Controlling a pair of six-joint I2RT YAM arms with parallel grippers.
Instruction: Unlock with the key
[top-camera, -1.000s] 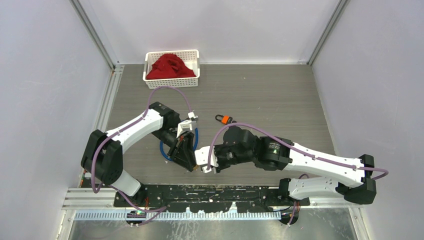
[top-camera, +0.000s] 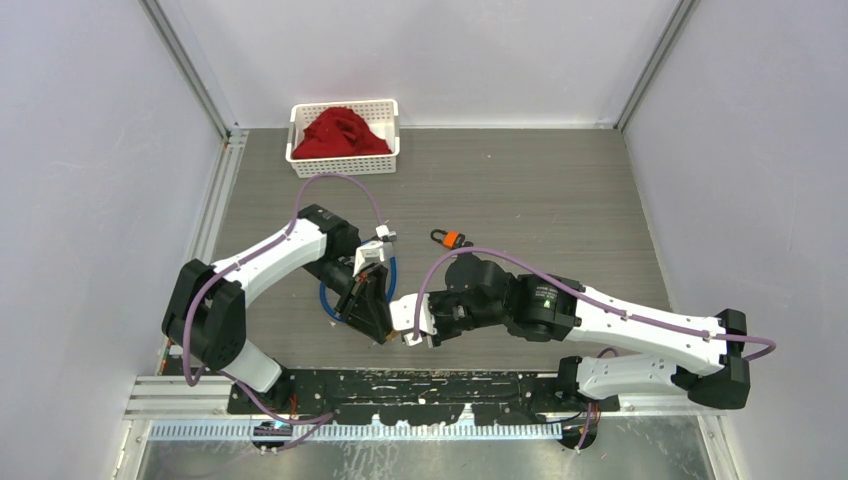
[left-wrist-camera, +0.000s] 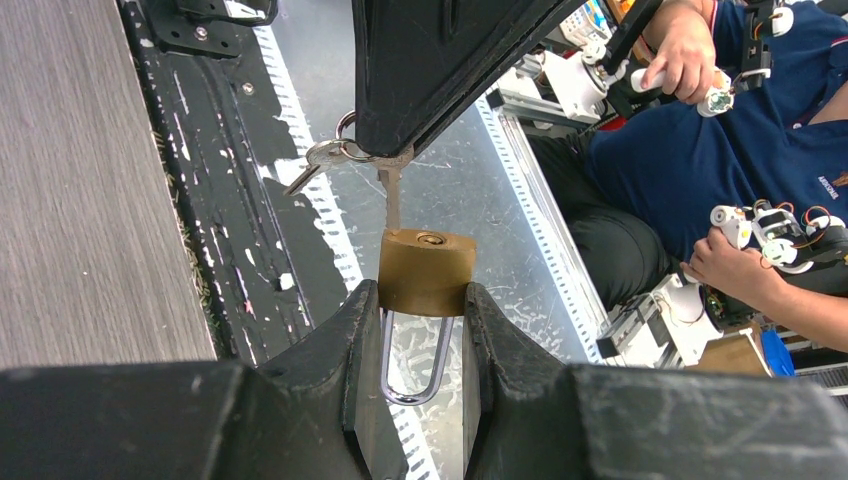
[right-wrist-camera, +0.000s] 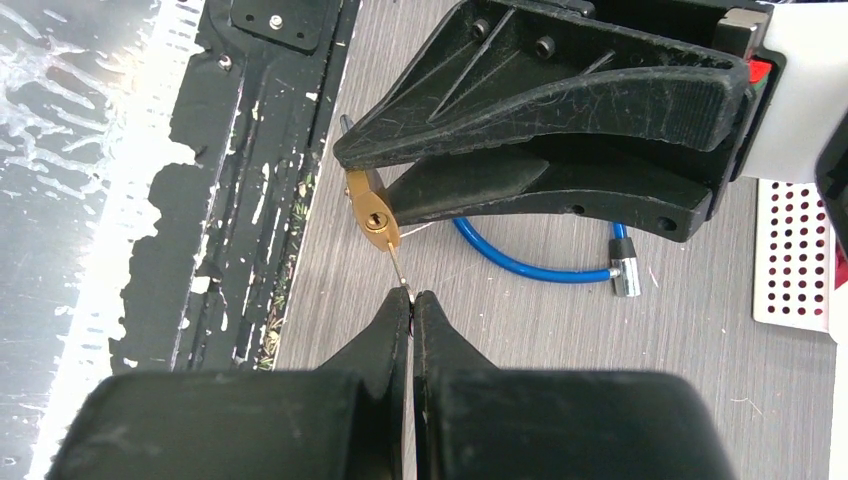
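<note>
A brass padlock (left-wrist-camera: 425, 270), shackle downward, is held in my left gripper in the left wrist view; in the right wrist view the same padlock (right-wrist-camera: 374, 215) sits between that gripper's black fingers. My right gripper is shut on a key, whose thin blade (right-wrist-camera: 396, 263) runs to the padlock's body. In the left wrist view the key (left-wrist-camera: 392, 195) reaches the padlock's top, beside the round cylinder face, with a second key (left-wrist-camera: 320, 155) hanging on the ring. It is not in the keyhole.
A blue cable lock (right-wrist-camera: 530, 270) lies on the table below the arms. An orange-and-black padlock (top-camera: 450, 239) lies right of centre. A white basket (top-camera: 342, 165) with red cloth stands at the back. The back right is clear.
Both arms are almost still; the right arm has shifted very slightly in the top view.
</note>
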